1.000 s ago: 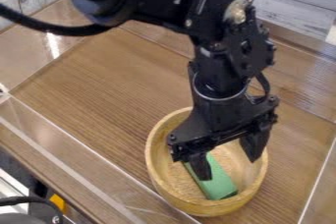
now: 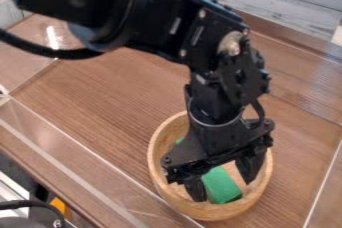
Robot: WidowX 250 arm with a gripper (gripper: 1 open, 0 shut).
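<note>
My gripper (image 2: 222,175) is low over a round wooden bowl (image 2: 167,182), its fingers spread open, one toward the left and one toward the right. A green block (image 2: 222,188) lies in the bowl between and below the fingers, partly covered by the gripper. Whether the fingertips touch the block or the bowl's floor I cannot tell.
The wooden table (image 2: 100,92) has bare room left of and behind the bowl. A clear plastic edge runs along the lower left, with dark cables and a small orange item beyond it. A pale panel (image 2: 281,12) stands at the back.
The arm and gripper have shifted slightly left and down over the bowl since a second ago. The green block stays in the bowl.
</note>
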